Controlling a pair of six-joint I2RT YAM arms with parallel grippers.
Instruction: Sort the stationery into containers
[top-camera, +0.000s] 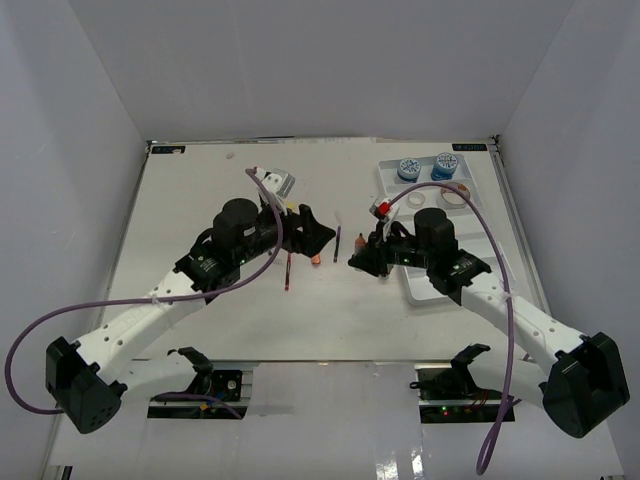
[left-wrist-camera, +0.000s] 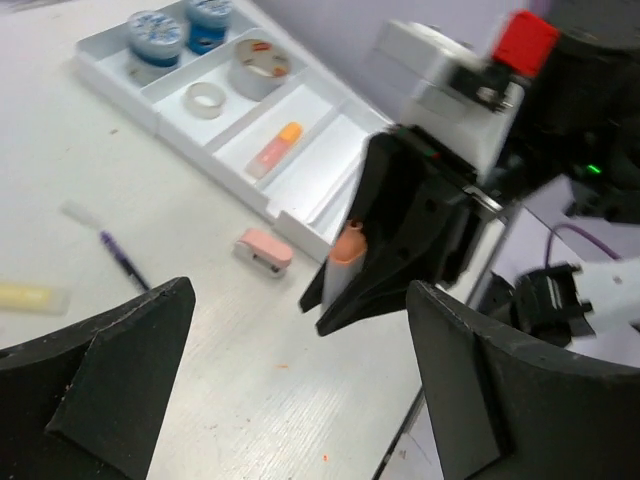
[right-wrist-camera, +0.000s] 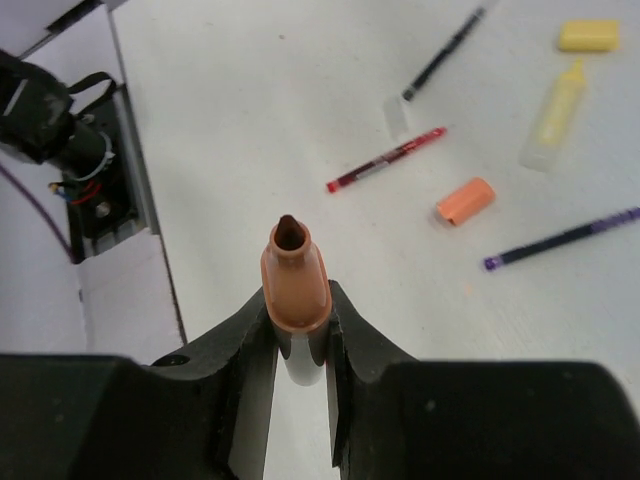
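Observation:
An orange highlighter-like tube stands in my right gripper (top-camera: 365, 258), which is shut on it; it also shows upright in the left wrist view (left-wrist-camera: 345, 255). My left gripper (top-camera: 312, 230) is open, with nothing between its fingers, left of the right one. On the table lie a red pen (right-wrist-camera: 385, 160), a purple pen (right-wrist-camera: 560, 240), a dark pen (right-wrist-camera: 445, 55), an orange cap (right-wrist-camera: 465, 200), a yellow tube (right-wrist-camera: 553, 120), a yellow block (right-wrist-camera: 588, 35) and a pink stapler (left-wrist-camera: 263, 250).
White compartment trays (left-wrist-camera: 160, 115) at the right hold blue-lidded jars (left-wrist-camera: 155, 38), tape rolls (left-wrist-camera: 258, 68) and an orange-capped pink item (left-wrist-camera: 275, 150). The table's left side is mostly clear.

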